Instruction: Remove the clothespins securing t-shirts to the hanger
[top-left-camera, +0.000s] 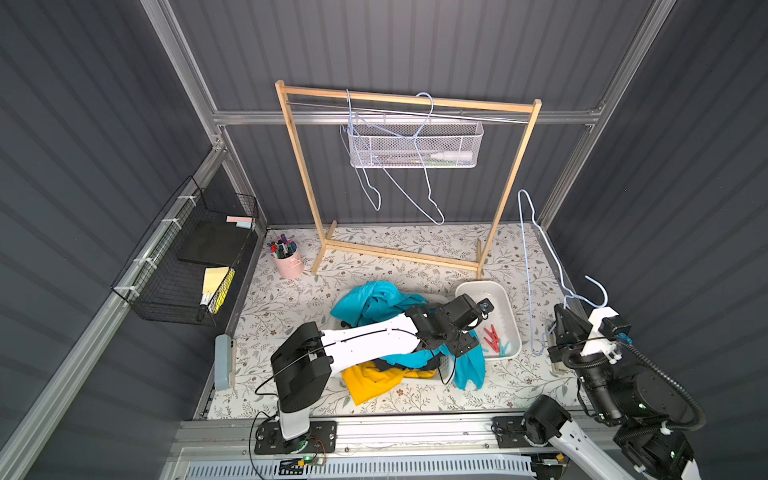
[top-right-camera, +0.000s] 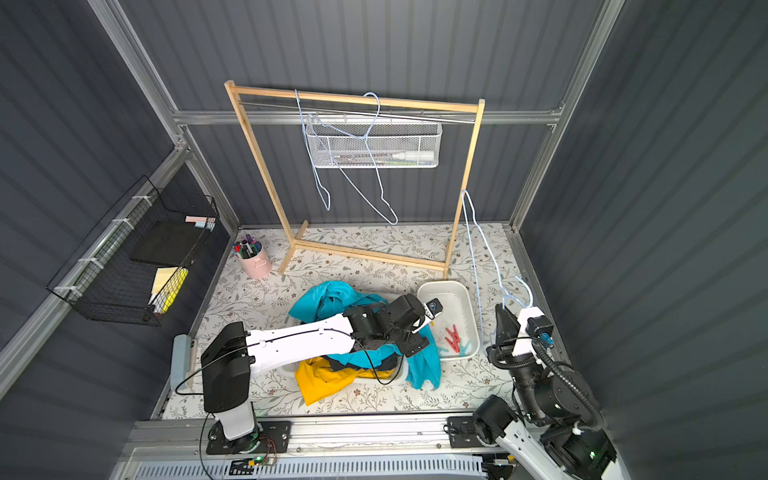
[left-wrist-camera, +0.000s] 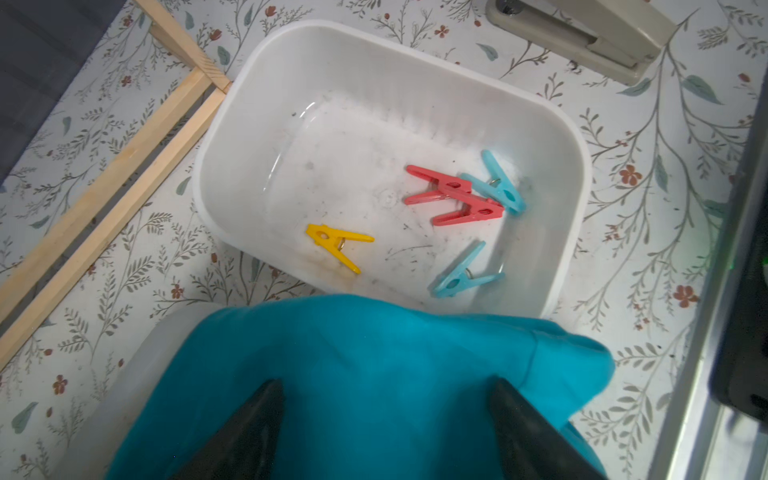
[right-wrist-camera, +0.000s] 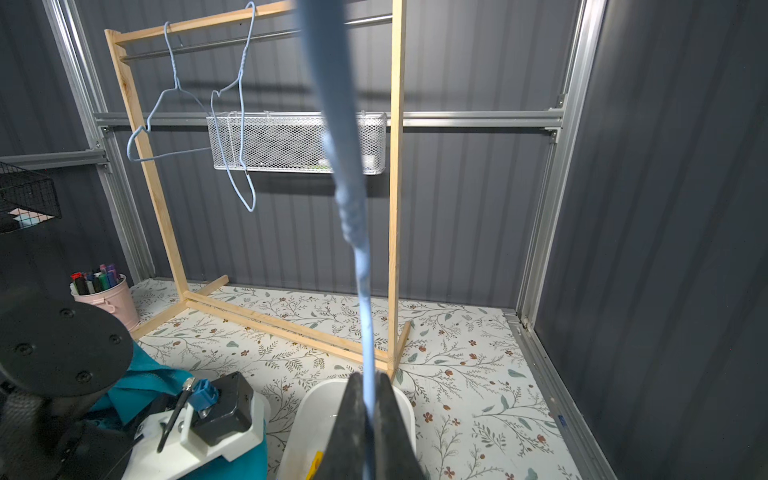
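Note:
My left gripper (top-left-camera: 465, 336) is low over the teal t-shirt (left-wrist-camera: 360, 376) at the right end of the laundry basket, beside a white bin (left-wrist-camera: 256, 144). Its blurred fingertips sit in the fabric; how far apart they close is unclear. The bin holds red clothespins (left-wrist-camera: 464, 208), light blue ones (left-wrist-camera: 500, 188) and a yellow one (left-wrist-camera: 328, 240). My right gripper is shut on a light blue hanger (top-left-camera: 544, 240), held up at the right with no shirt visible on it. Two empty hangers (top-left-camera: 424, 184) hang from the wooden rack.
A yellow shirt (top-left-camera: 368, 384) lies in the basket. The wooden rack (top-left-camera: 400, 256) stands behind, a pink pen cup (top-left-camera: 288, 264) at left, a stapler (left-wrist-camera: 608, 52) beside the bin. A black wire basket (top-left-camera: 184, 280) is on the left wall.

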